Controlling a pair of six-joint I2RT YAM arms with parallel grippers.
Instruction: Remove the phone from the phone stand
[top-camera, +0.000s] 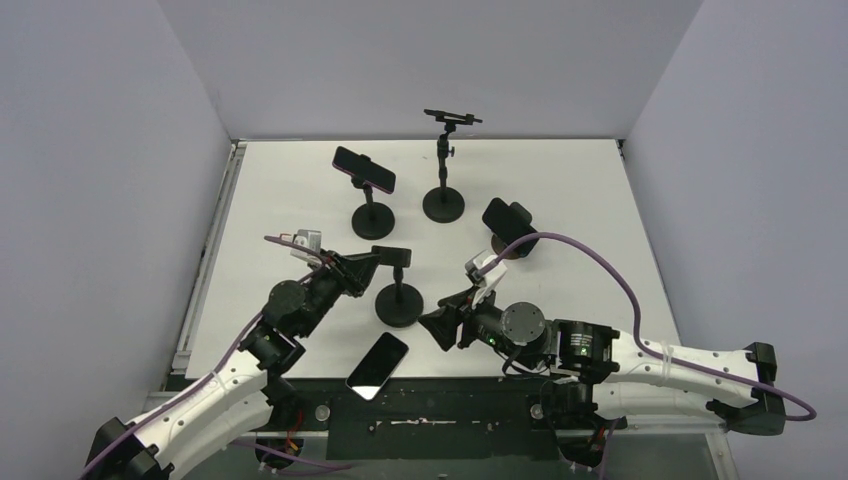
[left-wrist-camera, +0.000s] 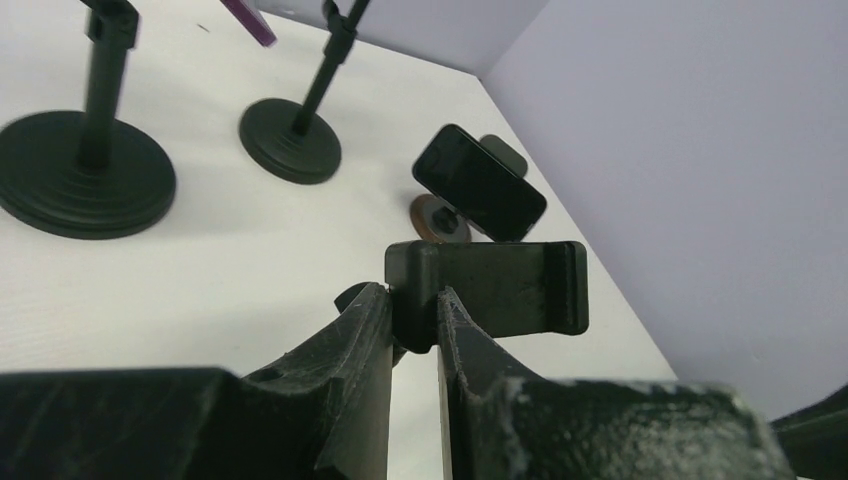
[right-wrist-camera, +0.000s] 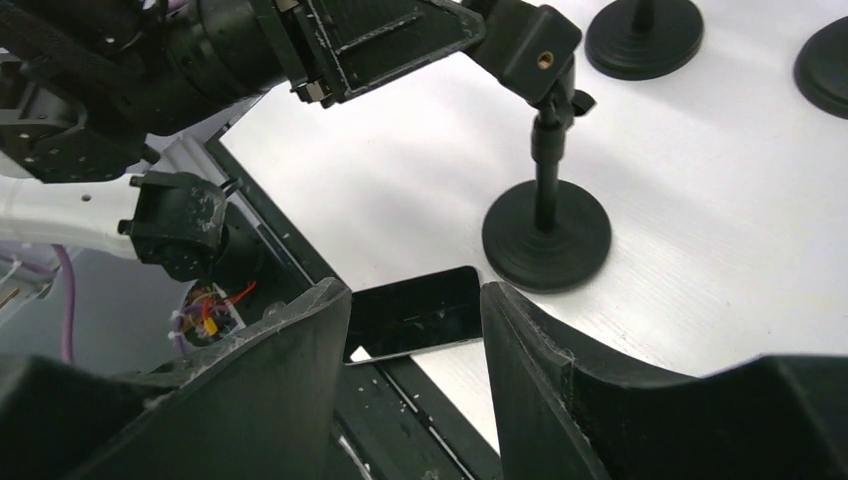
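Note:
A black phone (top-camera: 377, 365) (right-wrist-camera: 412, 310) lies flat at the table's front edge. Above and behind it stands a stand with an empty holder (top-camera: 390, 255) (left-wrist-camera: 500, 290) on a round base (top-camera: 398, 305) (right-wrist-camera: 546, 245). My left gripper (top-camera: 368, 268) is shut on the left end of that holder. My right gripper (top-camera: 437, 325) is apart from the stand, to its right in the top view, with its fingers parted and nothing seen between them.
Further stands hold phones at back left (top-camera: 363, 170), back centre (top-camera: 452, 116) and right (top-camera: 508, 222). The table (top-camera: 280, 180) is otherwise bare at back left and back right. Walls rise on both sides.

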